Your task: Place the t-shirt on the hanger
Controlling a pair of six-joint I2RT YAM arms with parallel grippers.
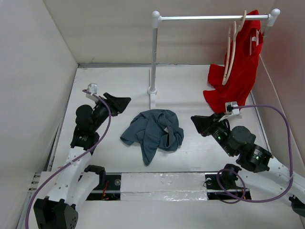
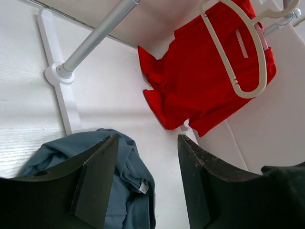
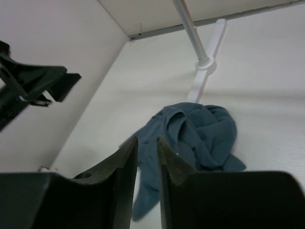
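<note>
A dark teal t-shirt lies crumpled on the white board between my grippers. Pale hangers hang from the rail at the upper right, beside a red garment. My left gripper is open above the board, left of the shirt, with nothing between its fingers. My right gripper is open to the right of the shirt, also empty.
A silver rail on white posts spans the back right; its left post stands just behind the shirt on a white foot. Walls enclose the back and sides. Bare board lies around the shirt.
</note>
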